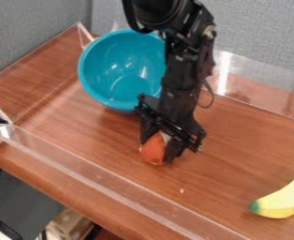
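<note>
My black gripper (162, 141) reaches down from the top to the middle of the wooden table, shut on a round orange-red object (154, 150) with a lighter patch. The object is low at the tabletop and partly hidden by the fingers. A turquoise bowl (106, 70) stands just behind and to the left of the gripper.
A yellow banana (280, 196) lies at the front right. The wooden table (112, 178) has clear room around the gripper's front and right. Its left front edge drops to a grey floor with some clutter, and a grey wall stands behind.
</note>
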